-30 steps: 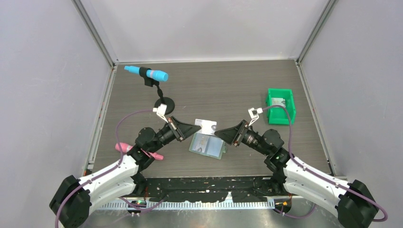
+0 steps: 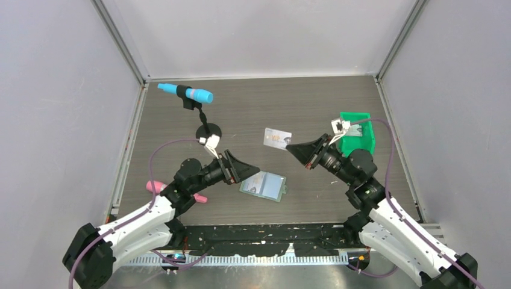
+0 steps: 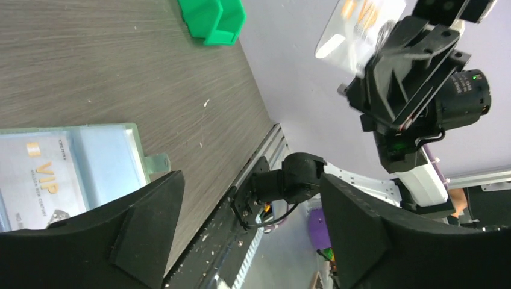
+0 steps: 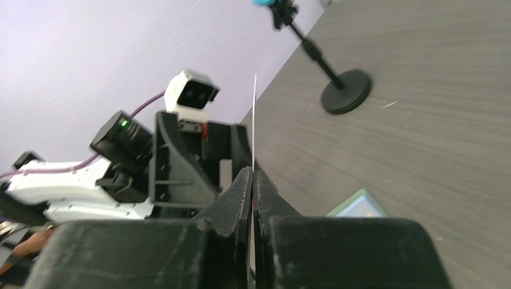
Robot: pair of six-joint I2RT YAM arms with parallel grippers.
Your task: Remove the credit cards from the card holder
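Observation:
The card holder (image 2: 270, 186), a pale green-edged sleeve, lies flat on the table, a card (image 3: 37, 168) marked VIP inside. My left gripper (image 2: 255, 170) is over it, open, its dark fingers wide apart in the left wrist view with nothing between. My right gripper (image 2: 289, 146) is raised to the right of and behind the holder, shut on a white card (image 2: 276, 137), which appears edge-on as a thin upright line in the right wrist view (image 4: 253, 120).
A green bin (image 2: 355, 142) with a card inside stands at the right. A microphone stand (image 2: 208, 128) with a blue mic is at the back left; a pink object (image 2: 155, 186) lies partly under the left arm. The back middle is clear.
My right gripper has moved up and toward the back right, carrying the card away from the holder. My left gripper has shifted slightly toward the front, over the holder.

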